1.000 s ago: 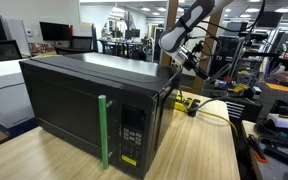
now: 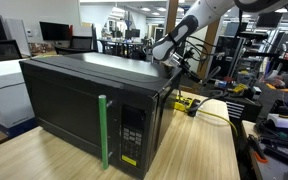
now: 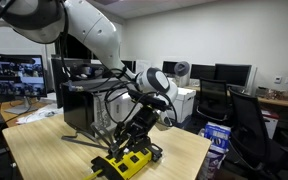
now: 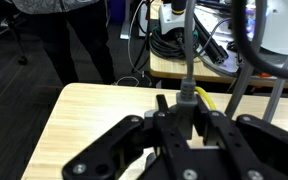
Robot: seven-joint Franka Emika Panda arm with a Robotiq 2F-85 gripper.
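Observation:
A slim grey rod point(image 4: 189, 50) runs up the wrist view from between the fingers of my gripper, which is shut on it. What the rod belongs to is hard to tell. In exterior view 1 my gripper and its cables hang past the far right end of the black microwave point(image 2: 99, 105), partly hidden there. A green strip point(image 2: 103, 130) stands upright on the microwave's front. In exterior view 2 the arm point(image 3: 96, 38) reaches down over the table, with cables looping round the wrist.
A yellow and black device point(image 3: 127, 164) sits on the wooden table point(image 3: 49, 145), below the arm. A yellow cable point(image 2: 219, 117) trails across the tabletop. Chairs point(image 3: 249, 125) stand beyond the table. The wrist view shows bare wood point(image 4: 79, 120) at left.
In exterior view 1 the arm has shifted slightly left and lower, toward the microwave's far end. The microwave has stayed in place.

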